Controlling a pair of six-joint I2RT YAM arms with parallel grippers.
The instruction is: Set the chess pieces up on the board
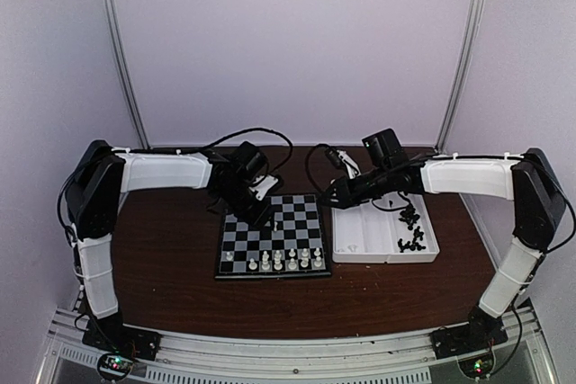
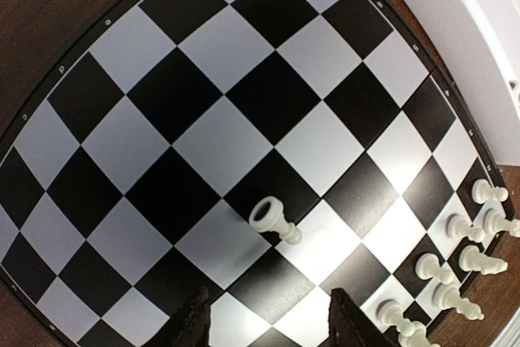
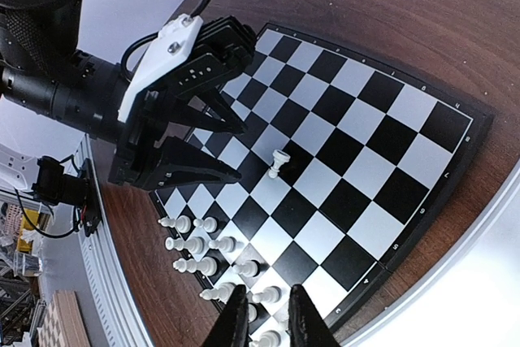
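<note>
The chessboard (image 1: 243, 231) has white pieces in two rows along its near side, such as a pawn (image 2: 431, 267). A lone white piece (image 2: 272, 219) lies tilted near the board's middle, apparently on its side. My left gripper hangs over it, its fingers apart with nothing between them. My right gripper is above the board's right side and tray edge, its fingers close together; whether anything is between them is hard to see.
A white tray (image 1: 360, 249) right of the board holds black pieces (image 1: 409, 222) in clusters and a few white ones. Bare wooden table (image 1: 153, 267) surrounds both.
</note>
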